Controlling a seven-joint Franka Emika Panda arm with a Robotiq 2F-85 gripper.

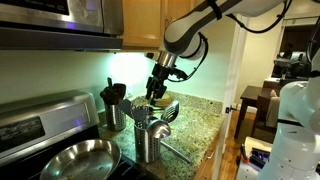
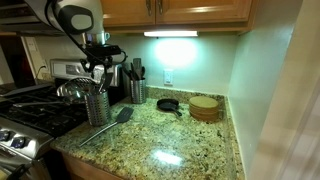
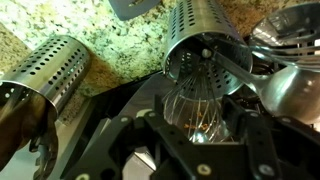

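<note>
In the wrist view, my gripper stands open, its fingers apart on either side of a wire whisk [image 3: 193,98]. The whisk leans in a perforated metal utensil holder [image 3: 205,28]. From the side, my gripper [image 1: 154,92] is just above the utensils in this holder [image 1: 148,147]. A metal ladle [image 3: 285,92] and other shiny utensils share the holder, to the right of the whisk in the wrist view. Whether either finger touches the whisk wires cannot be made out.
Behind is a second perforated holder [image 2: 138,91] with dark utensils. A dark spatula [image 2: 123,116] lies on the granite counter. Farther off are a small black skillet [image 2: 168,104] and a stack of wooden bowls [image 2: 205,104]. A large pan [image 1: 80,160] rests on the stove.
</note>
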